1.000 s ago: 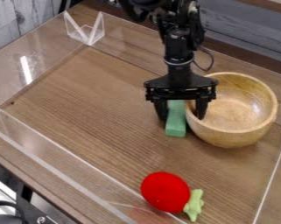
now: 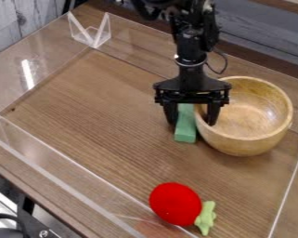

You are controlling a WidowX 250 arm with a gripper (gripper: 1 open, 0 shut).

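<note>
My black gripper (image 2: 191, 110) hangs low at the left side of a large tan bowl (image 2: 243, 138), its fingers around the upper part of a green block (image 2: 185, 133). The block lies beside the bowl's left wall. The fingertips are dark and partly hidden, so I cannot see clearly whether they touch the block.
A red tomato-like object (image 2: 174, 202) with a pale green piece (image 2: 204, 218) lies at the front. The wooden table (image 2: 77, 121) is otherwise clear on the left. A clear plastic piece (image 2: 92, 31) stands at the back left.
</note>
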